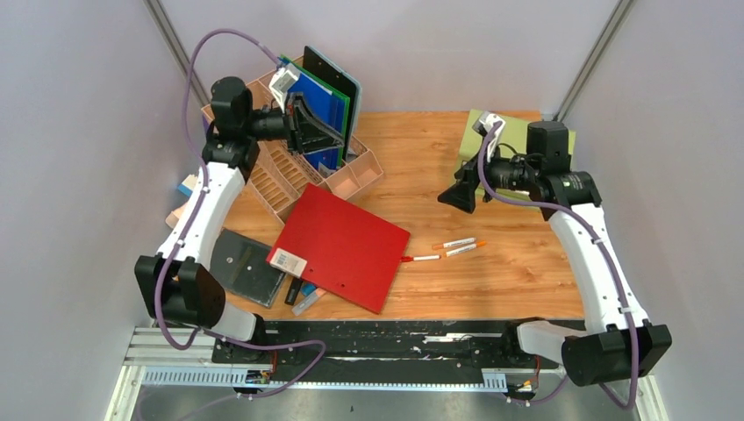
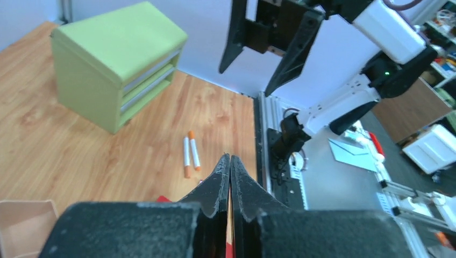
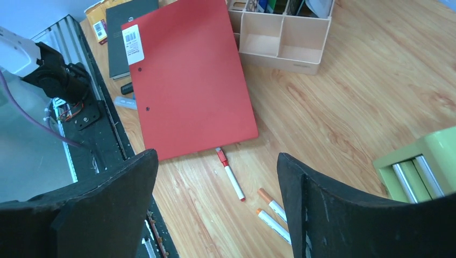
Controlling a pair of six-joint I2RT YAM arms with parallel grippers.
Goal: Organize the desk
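Observation:
A red folder lies at the front middle of the desk, partly over some markers. My left gripper is raised over the organizer with its blue, green and black folders; its fingertips meet, nothing visible between them. My right gripper hangs open and empty near the green drawer box. Two orange markers and a red marker lie right of the folder.
A dark notebook lies at the front left, with more markers beside it. The middle back and front right of the desk show bare wood.

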